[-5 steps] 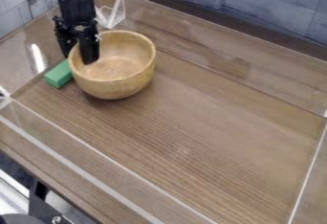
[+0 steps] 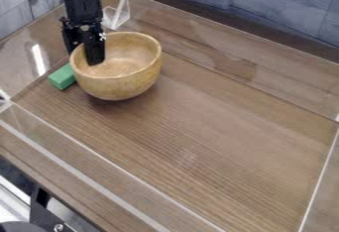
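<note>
A light wooden bowl (image 2: pixel 122 77) sits at the upper left of the table, tilted slightly. The black gripper (image 2: pixel 86 50) reaches down from the top left onto the bowl's left rim; whether its fingers are closed on the rim cannot be made out. A green block (image 2: pixel 61 76) lies partly hidden beside the bowl's left side.
A clear plastic piece (image 2: pixel 117 13) stands behind the bowl by the arm. The wooden table (image 2: pixel 232 147) is bare to the right and in front. Dark surfaces lie beyond the table at the top right and lower left.
The gripper and bowl have barely moved.
</note>
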